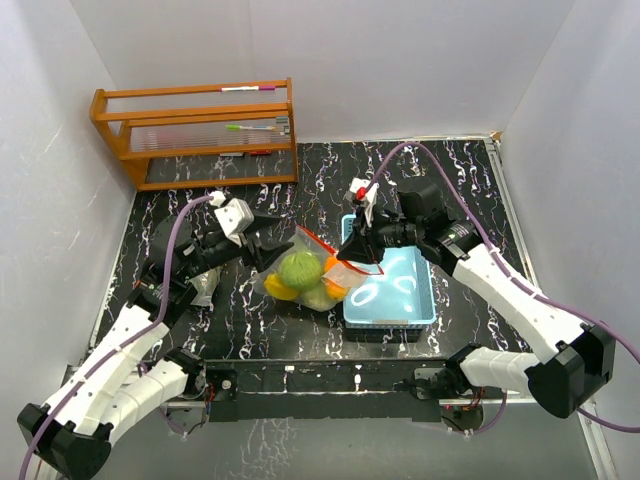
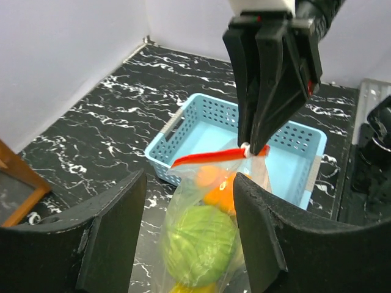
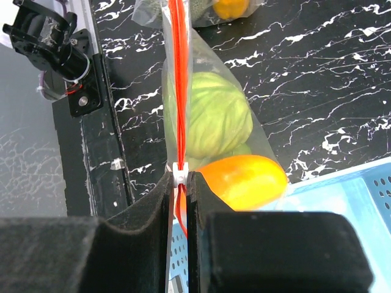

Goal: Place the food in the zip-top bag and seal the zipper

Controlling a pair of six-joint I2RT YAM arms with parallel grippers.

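Observation:
A clear bag [image 1: 262, 286] with a red zipper strip [image 3: 181, 79] lies mid-table, holding a green cabbage-like food [image 1: 300, 271], a yellow piece [image 1: 280, 287] and orange pieces [image 3: 244, 182]. My right gripper is shut on the zipper near the bag's right corner; a small white slider [image 3: 179, 174] sits right at its fingertips. Open, my left gripper hovers at the bag's left side, its fingers [image 2: 125, 210] apart with the bag showing beyond and below the gap. In the left wrist view the red strip [image 2: 208, 157] runs across to the right gripper's tips.
A light blue basket [image 1: 395, 290] stands right of the bag, under the right arm. Another clear bag with food [image 1: 204, 288] lies at the left, partly behind the left arm. A wooden rack [image 1: 200, 135] occupies the back left.

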